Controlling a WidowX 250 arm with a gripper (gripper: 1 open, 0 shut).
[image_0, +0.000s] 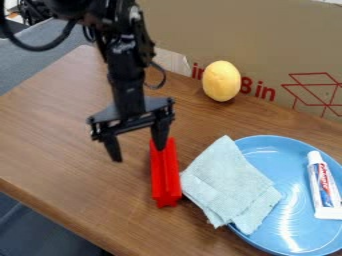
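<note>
My black gripper (138, 146) hangs over the wooden table, open, its fingers just left of and above a red elongated object (166, 178) lying on the wood. Right of that, a folded light-blue cloth (227, 180) rests partly on a blue plate (293, 182), which also holds a toothpaste tube (325, 190).
A yellow egg-shaped object (222, 81) sits at the back of the table (74, 140) before a cardboard panel (273, 45). The table's left part is clear; its front edge drops to a grey area at lower left.
</note>
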